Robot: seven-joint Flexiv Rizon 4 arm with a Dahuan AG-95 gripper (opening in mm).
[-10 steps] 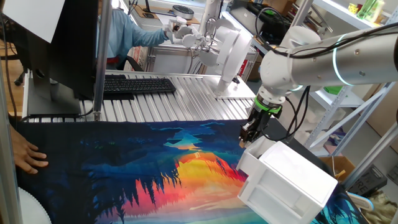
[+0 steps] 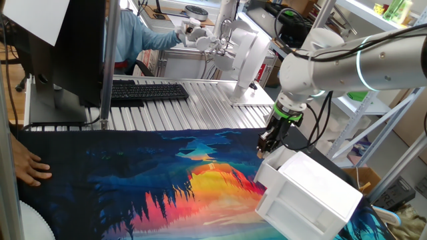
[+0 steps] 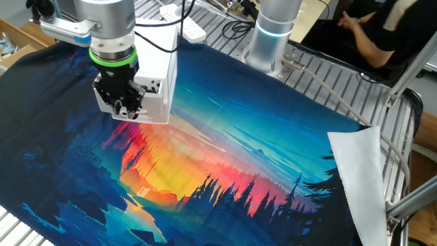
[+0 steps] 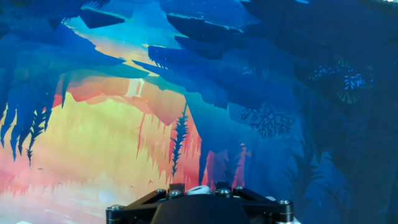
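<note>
A white drawer box [image 2: 320,190] stands on the printed cloth, its drawer [image 2: 268,175] sticking out on the side toward the cloth's middle. My gripper [image 2: 261,151] is down at the upper end of that drawer's front, close against it or touching. From the other side, the gripper [image 3: 127,113] covers part of the drawer front [image 3: 158,117]. Along the bottom of the wrist view, dark finger linkages spread left and right, and a small white piece [image 4: 198,190] shows between them. The fingertips are hidden there, so their gap cannot be judged.
The colourful landscape cloth [image 3: 225,150] covers most of the table and is otherwise bare. A person's hand [image 2: 30,167] rests at its left edge. A keyboard [image 2: 148,91] and my own arm's base [image 3: 270,51] sit beyond the cloth; a white cloth piece [image 3: 356,178] lies at one corner.
</note>
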